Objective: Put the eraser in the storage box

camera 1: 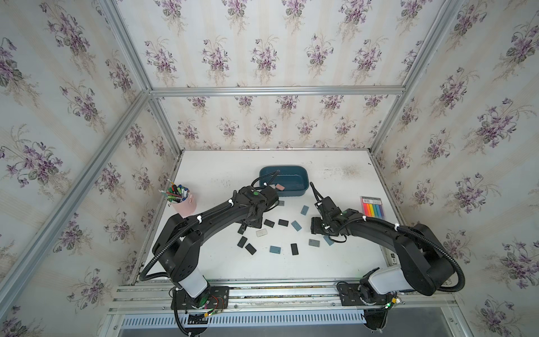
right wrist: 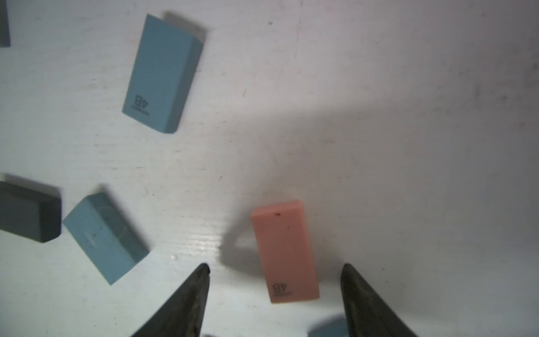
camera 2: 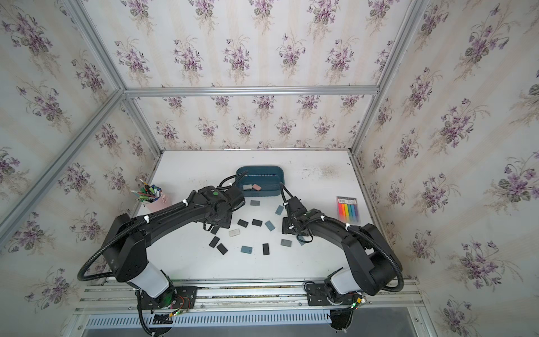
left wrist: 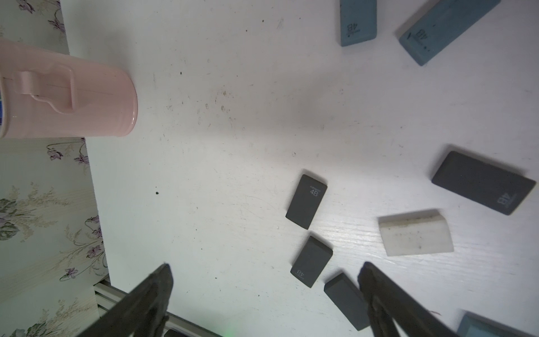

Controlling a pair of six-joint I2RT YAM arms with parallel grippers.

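A teal storage box (camera 1: 283, 188) at the back middle holds small erasers. Many erasers lie on the table, among them a white one (left wrist: 415, 236), a black one (left wrist: 482, 182) and a blue one (right wrist: 160, 75). In the right wrist view a pink eraser (right wrist: 285, 252) lies just ahead of my right gripper, whose fingers are apart on either side of its near end. My left gripper is open over the left of the table, above the erasers, with nothing held.
A pink pen cup (left wrist: 67, 101) stands at the left edge. A packet of coloured markers (camera 1: 372, 207) lies at the right. The back corners of the table are clear.
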